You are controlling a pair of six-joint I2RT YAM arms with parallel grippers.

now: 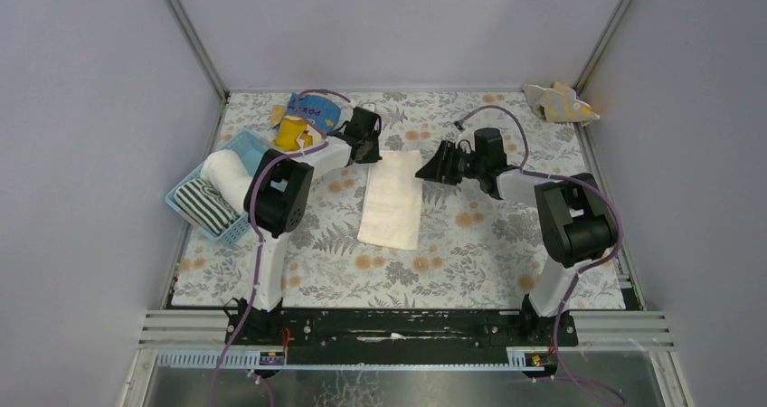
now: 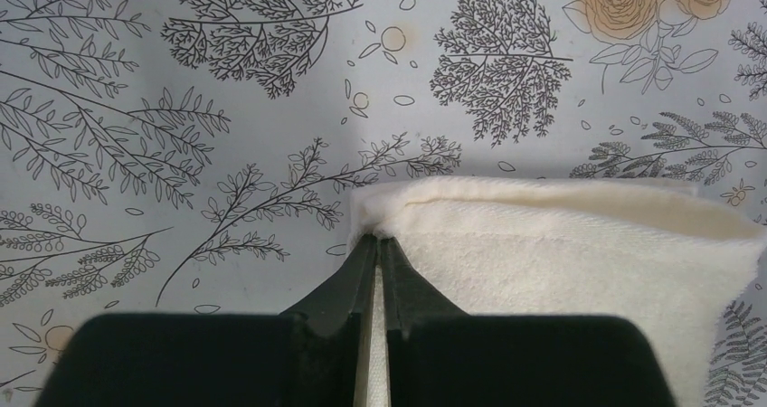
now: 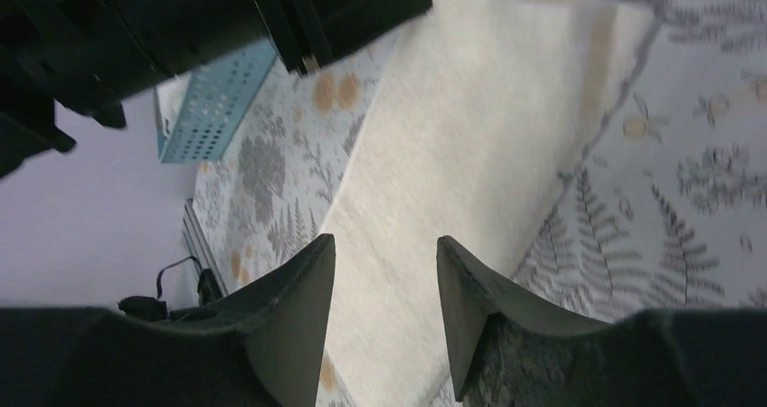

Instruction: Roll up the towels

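Note:
A white towel [image 1: 392, 203] lies folded into a long strip in the middle of the table. At its far left corner my left gripper is shut, with the cloth puckered at its fingertips; beside them the towel's far edge [image 2: 543, 190] stands slightly raised and doubled over. My right gripper is open above the towel's right side, with nothing between its fingers. In the top view, the right gripper [image 1: 428, 169] partly covers the towel's right edge.
On the left, a blue basket [image 1: 188, 183] holds a rolled white towel [image 1: 226, 174] and a striped one [image 1: 203, 205]. A blue and yellow bag [image 1: 312, 113] lies behind the left arm. Crumpled yellow-grey cloth [image 1: 561, 103] sits at the far right corner. The front table is clear.

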